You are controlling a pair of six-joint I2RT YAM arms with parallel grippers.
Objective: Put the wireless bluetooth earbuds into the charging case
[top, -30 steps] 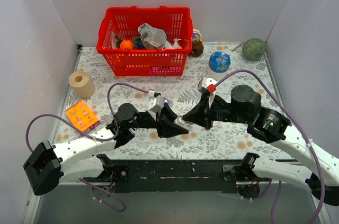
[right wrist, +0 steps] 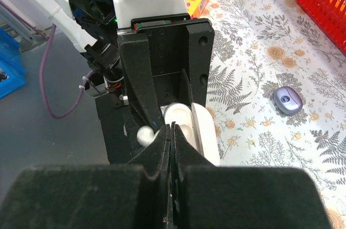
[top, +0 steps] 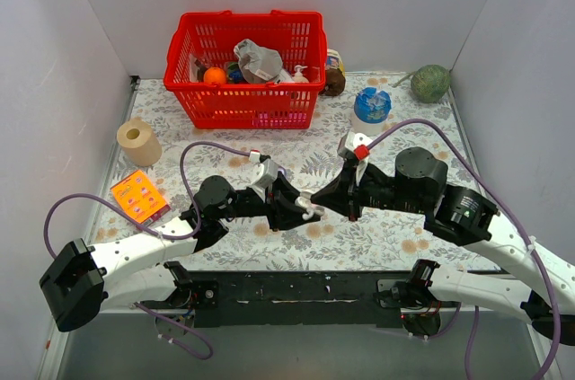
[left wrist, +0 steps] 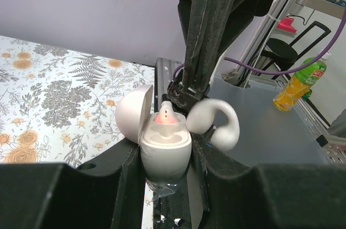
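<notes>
My left gripper (top: 300,207) is shut on the white charging case (left wrist: 165,150), holding it above the table with its lid (left wrist: 131,113) open. A small reddish light glows in the middle of the case's inside. A white, curved earbud (left wrist: 220,123) hangs at the case's side, opposite the lid; whether it touches the case cannot be told. My right gripper is shut, its tips close above the case, and nothing clearly shows between them. In the right wrist view, one rounded end of the earbud (right wrist: 145,136) shows left of those tips; the fingers hide much of the case.
On the patterned table lies a small purple-grey oval object (right wrist: 287,100). A red basket (top: 247,119) stands at the back, with a paper roll (top: 139,142) and an orange box (top: 140,196) to the left. Front right is clear.
The earbud now sticks out toward the table's front from the case, where earlier it lay closer in. Both arms stand almost as before; the right has shifted very slightly.
</notes>
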